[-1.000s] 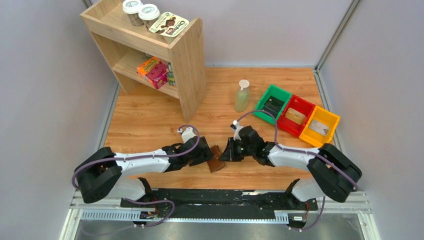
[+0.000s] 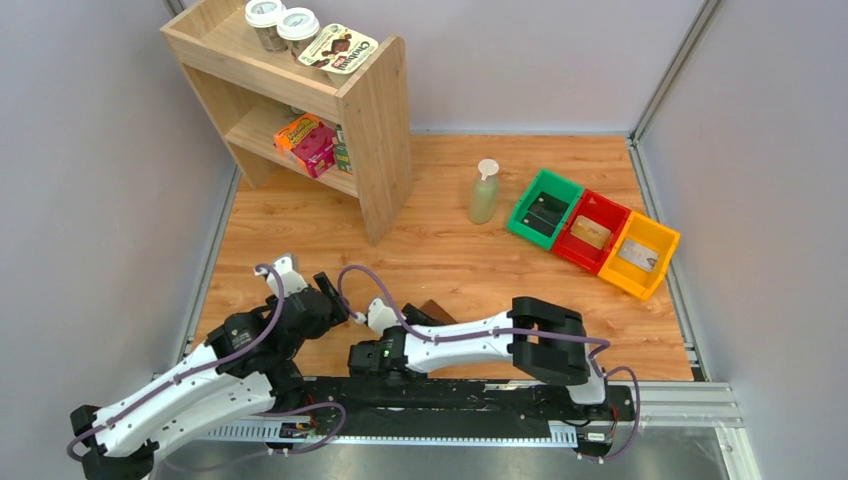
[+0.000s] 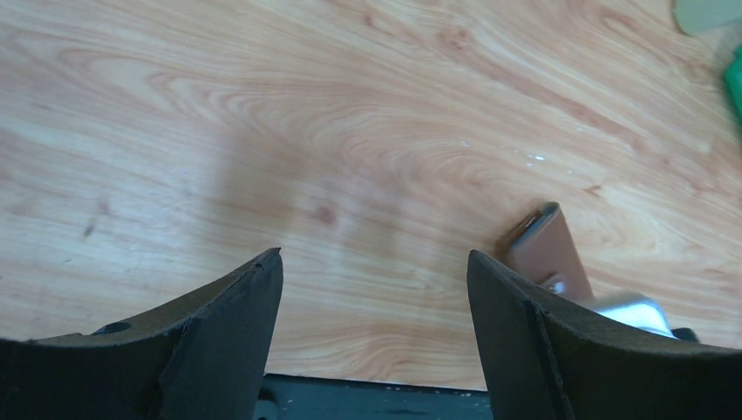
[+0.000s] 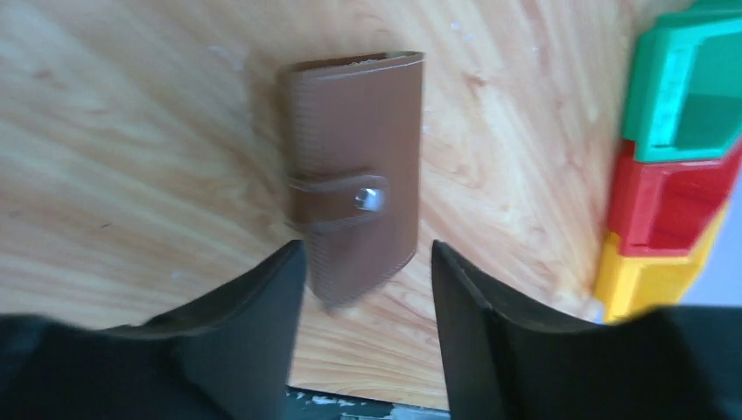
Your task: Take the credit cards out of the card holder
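The brown card holder [image 4: 363, 144] with a metal snap lies on the wooden table, its strap closed. My right gripper stands part open above its lower end and does not grip it. From above, the right gripper covers most of the holder [image 2: 438, 312]. In the left wrist view the holder [image 3: 551, 254] shows beyond the right-hand finger, with a thin bluish edge along its top; whether that is a card I cannot tell. My left gripper is open and empty, left of the holder.
Green [image 2: 546, 208], red [image 2: 572, 248] and yellow [image 2: 630, 284] boxes stand at the right with flat, card-like pieces inside. A soap bottle [image 2: 484, 195] stands behind the holder, and a wooden shelf [image 2: 375, 140] at the back left. The table's centre is free.
My right gripper has swung left and toward the front edge. My left arm has drawn back leftward. The holder, at the right gripper about a second ago, now sits in about the same spot.
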